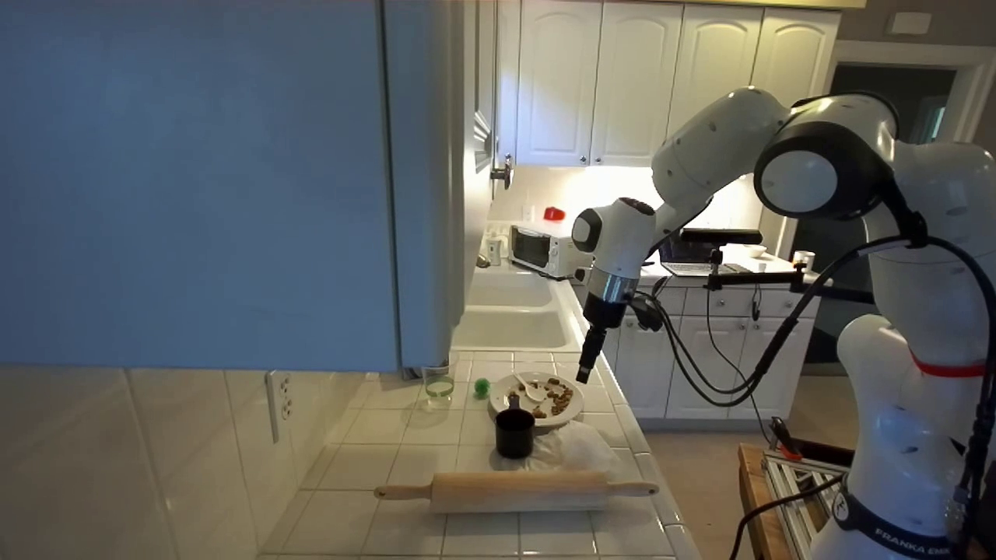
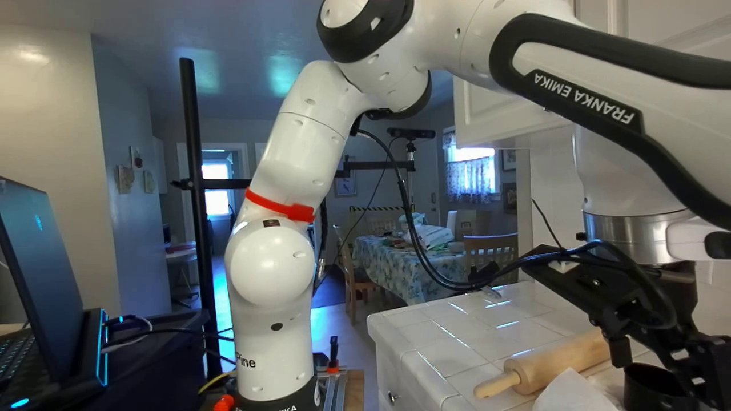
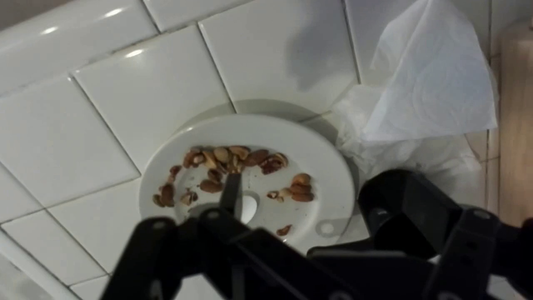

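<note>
My gripper [image 1: 583, 377] points down above the counter's front edge, just right of the white plate [image 1: 499, 411] in exterior view 1. It is open and holds nothing. The plate carries scattered nuts [image 3: 256, 157] and a white spoon [image 1: 533, 390]. In the wrist view the gripper's dark parts cover the plate's lower portion and most of the spoon. A black cup [image 1: 515, 435] stands upright beside the plate, at the right of the wrist view.
A crumpled white paper towel [image 1: 579, 448] lies beside the cup, and a wooden rolling pin [image 1: 519, 491] lies across the counter beyond it. Left of the plate are a small green item [image 1: 482, 387] and a clear glass [image 1: 439, 388]. The sink [image 1: 518, 328] lies farther along.
</note>
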